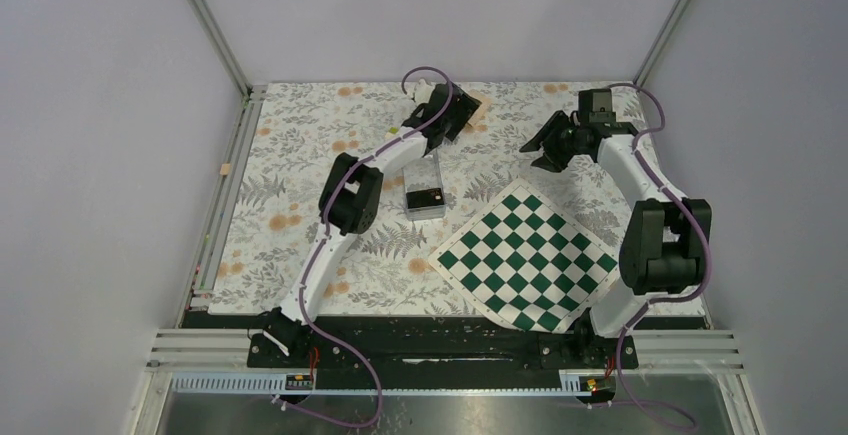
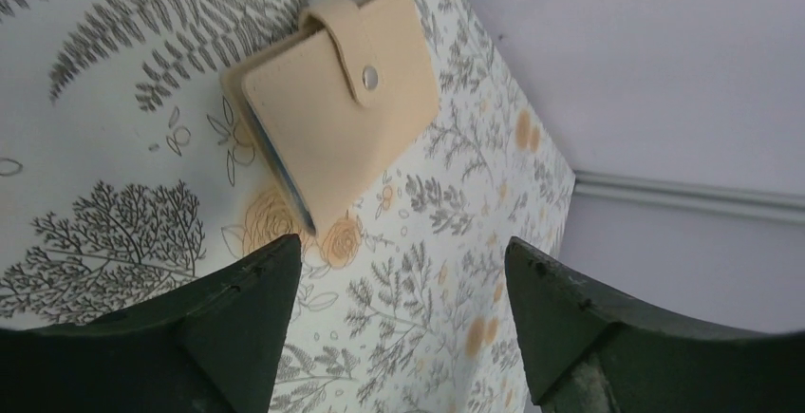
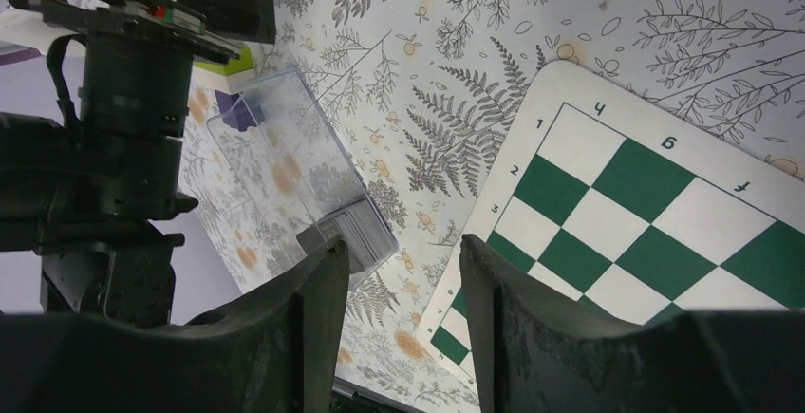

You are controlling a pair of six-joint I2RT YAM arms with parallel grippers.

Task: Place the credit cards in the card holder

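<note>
The tan card holder [image 2: 337, 114] lies flat on the cloth, its snap strap closed over one edge. In the top view the card holder [image 1: 481, 107] shows only partly, beside my left gripper [image 1: 465, 121]. In its own wrist view, the left gripper has parted fingers with nothing between them, and the holder is beyond them. A clear box [image 1: 423, 170] holds a dark stack of cards [image 1: 425, 198] at its near end; those cards [image 3: 344, 234] also show in the right wrist view. My right gripper [image 1: 532, 155] is open and empty, right of the box.
A green-and-white checkered mat [image 1: 530, 255] covers the front right of the table. Small purple and yellow-green items [image 3: 228, 64] sit near the box's far end, partly behind the left arm. The left side of the table is clear.
</note>
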